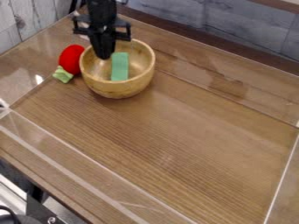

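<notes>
A wooden bowl (125, 84) stands at the upper left of the table, with a green block (118, 66) lying inside it. My gripper (114, 33) is raised at the bowl's back rim, at the top of the view; it looks small and dark, and I see nothing held in it. It appears shut. A red tomato-like object (70, 59) with a green piece (63, 74) beside it lies just left of the bowl.
The wooden table (198, 149) is clear to the right and in front of the bowl. A wall edge runs along the top left.
</notes>
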